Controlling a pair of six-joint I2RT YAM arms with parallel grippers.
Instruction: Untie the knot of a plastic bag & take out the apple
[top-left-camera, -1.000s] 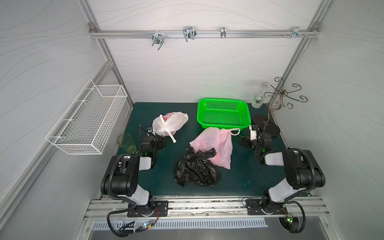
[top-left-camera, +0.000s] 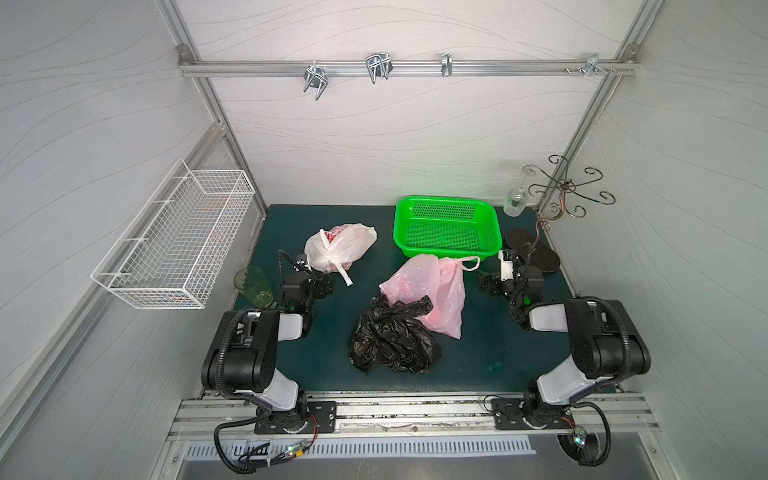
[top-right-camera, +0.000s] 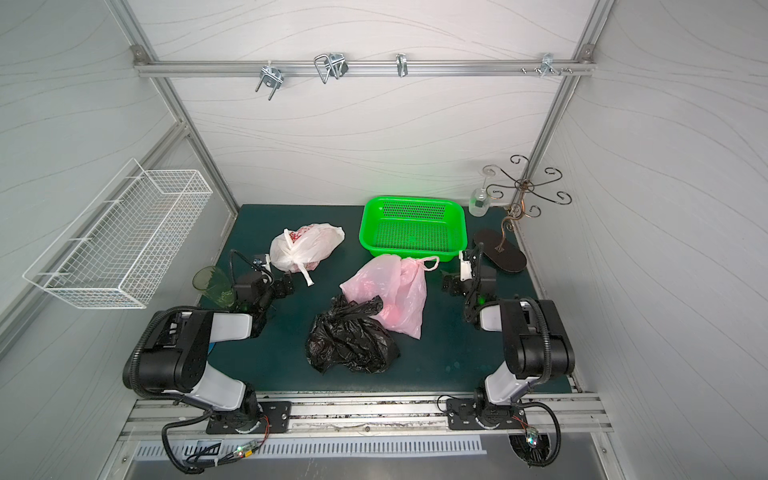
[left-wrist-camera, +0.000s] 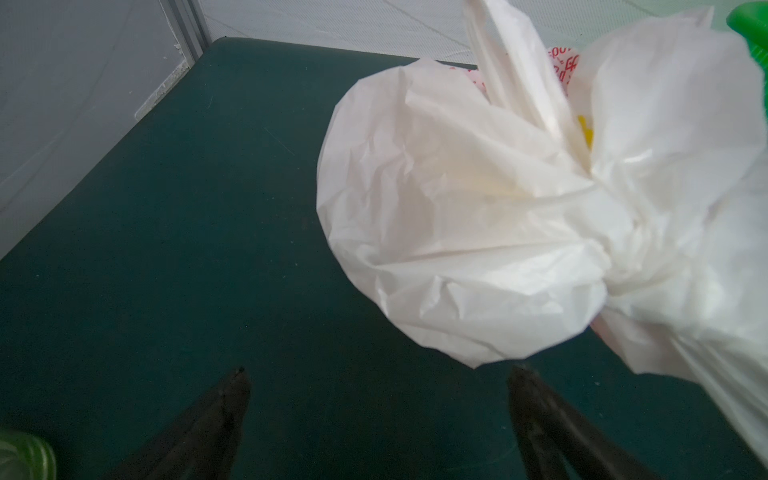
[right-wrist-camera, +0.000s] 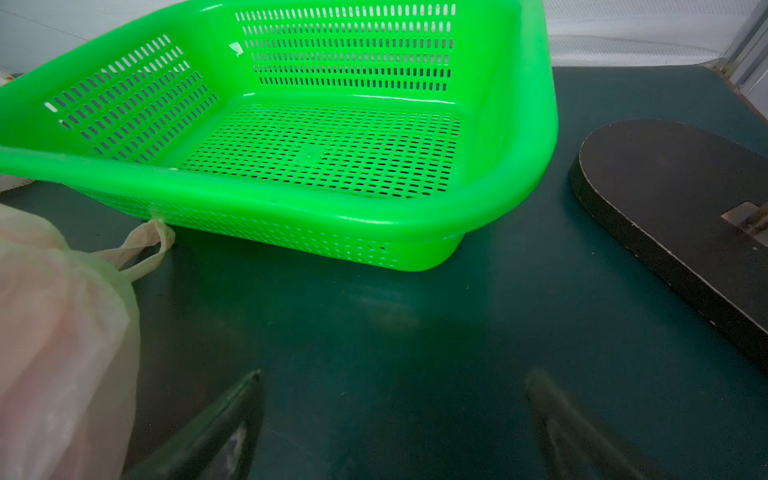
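Note:
A knotted white plastic bag (top-left-camera: 340, 244) with red print lies at the back left of the table; in the left wrist view its gathered knot (left-wrist-camera: 608, 240) and twisted tail fill the right half. Any apple is hidden. My left gripper is open, just short of the white bag, nothing between its fingers. My right gripper stands open over bare table, right of a pink bag (top-left-camera: 428, 292) and in front of the green basket (right-wrist-camera: 344, 212).
A crumpled black bag (top-left-camera: 392, 340) lies at the front centre. A green glass (top-left-camera: 254, 284) stands at the left edge, a metal stand with dark base (right-wrist-camera: 664, 208) at the right, an upside-down wine glass hanging from it. A wire basket (top-left-camera: 176, 240) hangs on the left wall.

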